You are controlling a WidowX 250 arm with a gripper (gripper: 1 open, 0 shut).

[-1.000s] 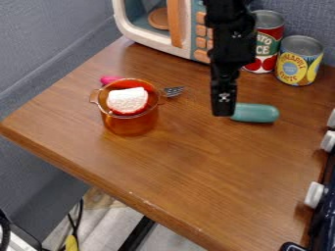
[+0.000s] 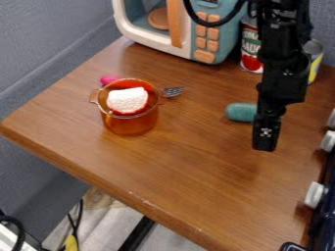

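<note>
My black gripper [image 2: 265,137] points down over the right part of the wooden table, just in front and to the right of a teal cylindrical object [image 2: 241,112] lying on it, which the gripper partly covers. Whether the fingers are open or shut is unclear. An orange pot [image 2: 128,124] with a white item [image 2: 127,98] inside stands left of centre.
A fork [image 2: 171,91] and a pink object [image 2: 109,80] lie near the pot. A toy microwave [image 2: 207,39] and cans [image 2: 250,60] stand at the back. A dark appliance with white knobs [image 2: 322,221] borders the right edge. The front of the table [image 2: 170,181] is clear.
My gripper has moved right and toward the front, from the left end of the teal object to its right end, now hiding part of it and more of the cans.
</note>
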